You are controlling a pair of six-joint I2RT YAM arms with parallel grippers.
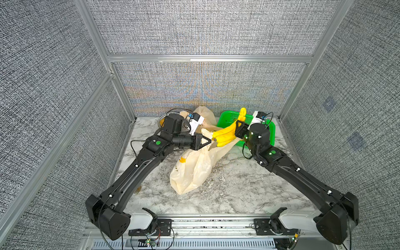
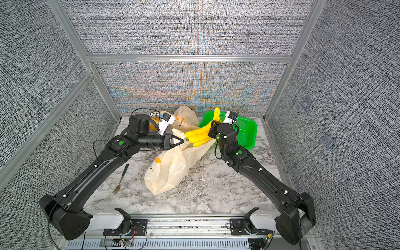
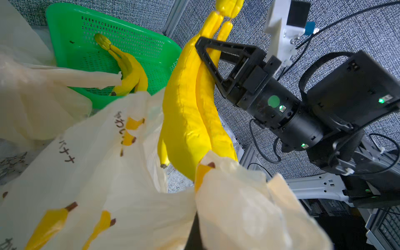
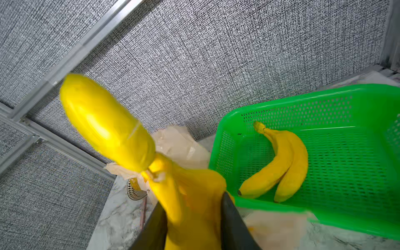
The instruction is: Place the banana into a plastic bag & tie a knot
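Observation:
A cream plastic bag (image 1: 191, 168) with banana prints lies across the table centre. My left gripper (image 1: 205, 140) is shut on the bag's edge, which fills the bottom of the left wrist view (image 3: 258, 212). My right gripper (image 1: 240, 127) is shut on a yellow banana bunch (image 1: 225, 135) near its stem end, holding it over the bag's opening with the lower ends beside my left gripper. Whether those ends are inside the bag cannot be told for certain.
A green basket (image 4: 354, 187) with another banana bunch (image 4: 291, 166) stands at the back right. A second bag (image 2: 185, 112) and a patterned container (image 1: 162, 118) are at the back. A fork (image 2: 118, 183) lies front left. The front right table is clear.

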